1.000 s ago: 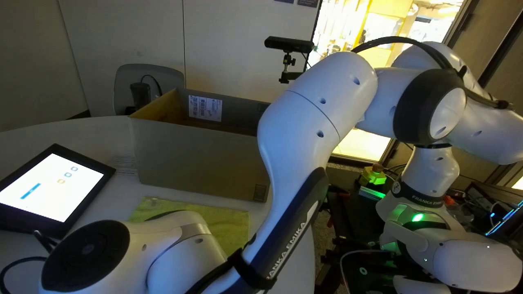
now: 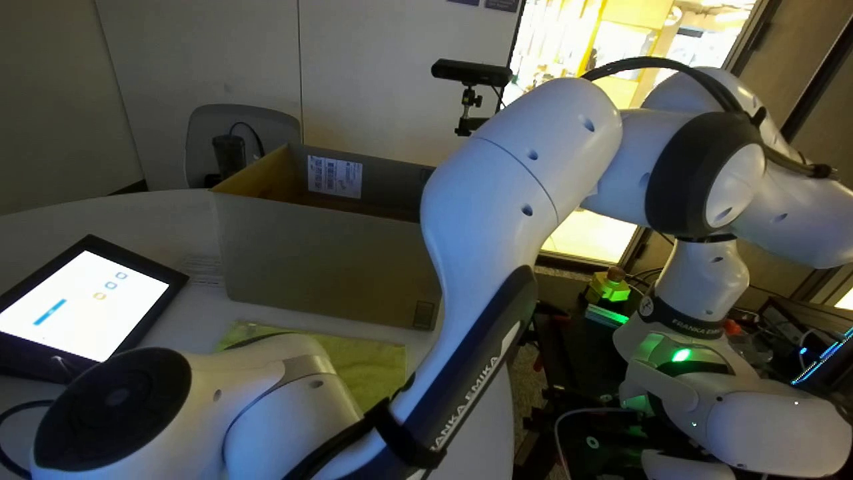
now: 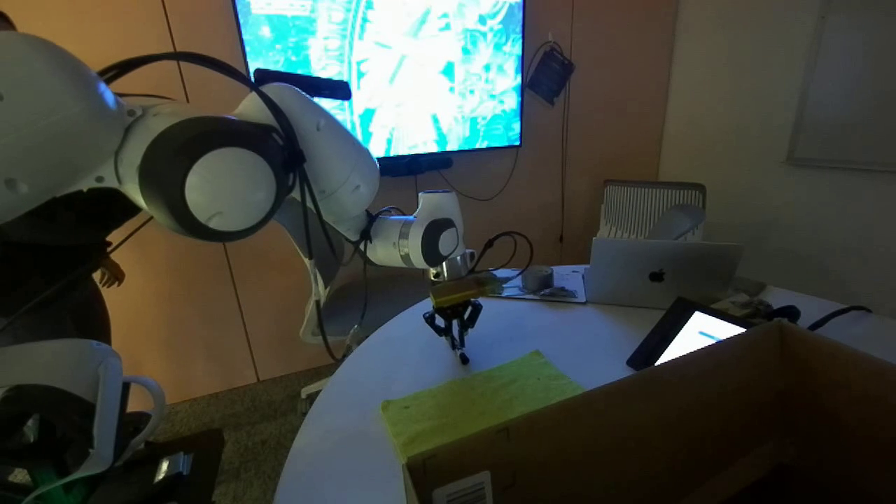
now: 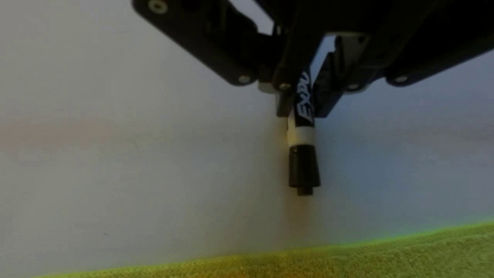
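Observation:
A black-and-white Expo marker [image 4: 304,160] is clasped in my gripper, its black end pointing toward the towel's edge in the wrist view. The fingers [image 4: 326,95] press on both sides of its labelled barrel. In exterior view 2 my gripper [image 3: 458,334] points down over the white table, with the marker's dark end [image 3: 463,358] protruding below; whether it touches the tabletop I cannot tell. A yellow-green towel [image 3: 483,399] lies flat close by. The arm hides my gripper in exterior view 1.
An open cardboard box [image 2: 328,256] stands beyond the towel. On the table are a lit tablet [image 2: 84,300], a silver laptop [image 3: 659,273] and a roll of tape [image 3: 537,278]. Bare tabletop [image 3: 361,420] lies left of the towel.
In exterior view 1 the arm's wrist end has shifted left and slightly upward, and the upper link has risen a little. The box, towel and tablet have stayed put.

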